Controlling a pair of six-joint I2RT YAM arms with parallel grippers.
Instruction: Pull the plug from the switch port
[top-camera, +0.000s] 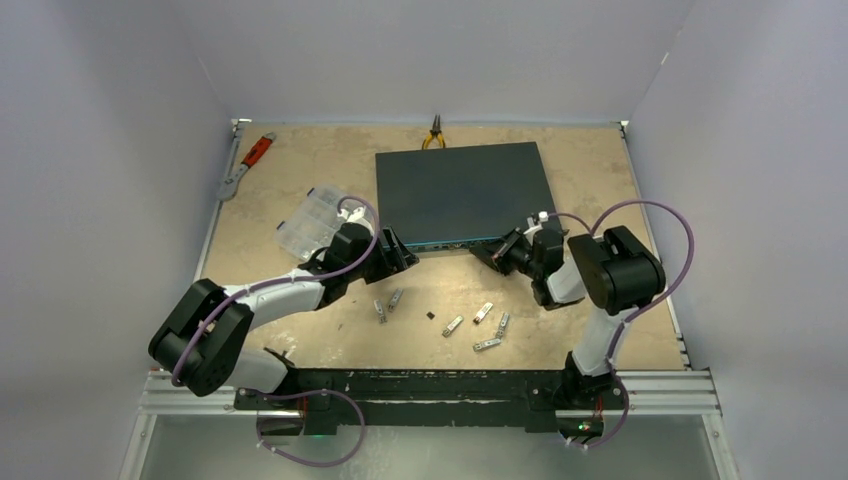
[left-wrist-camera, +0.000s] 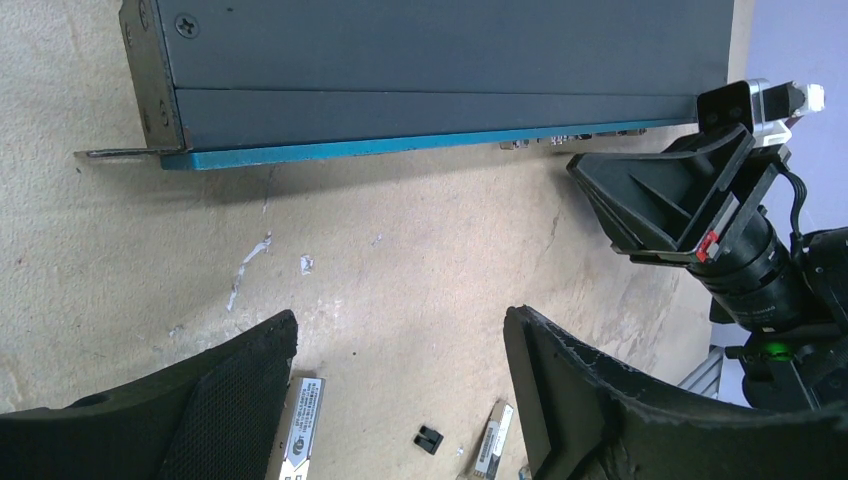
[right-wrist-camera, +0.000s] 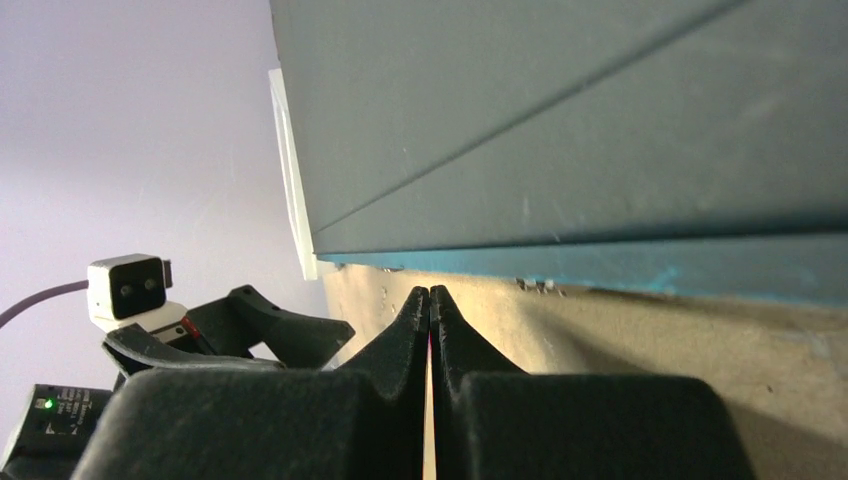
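Observation:
The dark switch (top-camera: 460, 190) lies flat on the table, its blue-edged front facing the arms. Small port parts (left-wrist-camera: 575, 138) peek out under that front edge in the left wrist view; which of them is the plug, I cannot tell. My left gripper stands open before the switch's left end, with nothing held between its fingers. By the front edge near the right end is my right gripper, its fingertips pressed together and nothing visible between them. The port faces themselves are hidden from above.
Several silver modules (top-camera: 482, 313) and a small black cap (top-camera: 431, 316) lie in front of the switch. A clear plastic box (top-camera: 312, 222) sits behind the left arm. Pliers (top-camera: 435, 132) are at the back, a red-grey tool (top-camera: 246, 166) at the far left.

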